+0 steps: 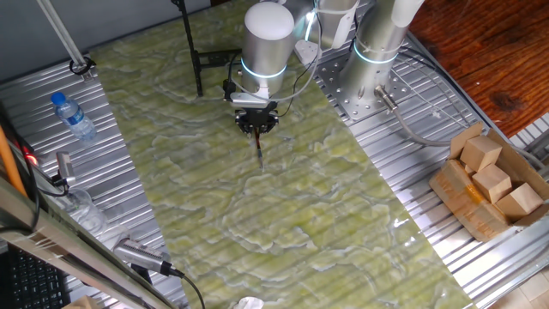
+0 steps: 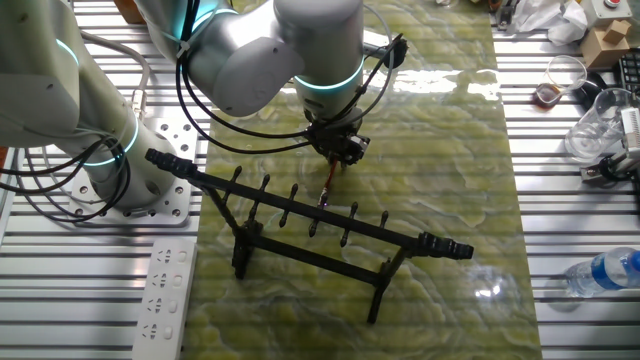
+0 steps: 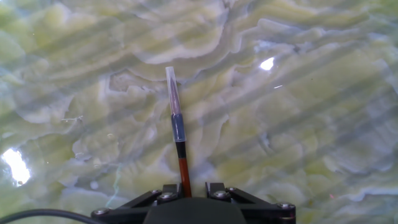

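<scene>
A slim brush with a reddish-brown handle, a dark collar and a pale capped tip [image 3: 178,127] extends from between the black fingers of my gripper. The gripper is shut on the brush's handle; the hold itself is hidden behind the gripper body in the wrist view. In exterior view 1 the brush [image 1: 259,151] points down and toward the front of the table from the gripper [image 1: 257,129]. In exterior view 2 the brush [image 2: 328,186] appears close to the bar of a black rack, though their distance in depth is unclear.
The black rack [image 2: 318,262] with several pegs stands beside the arm on the green marbled mat [image 1: 283,232]. A cardboard box [image 1: 467,202] of wooden blocks is at the right, a water bottle [image 1: 75,118] at the left. The mat's front part is mostly clear.
</scene>
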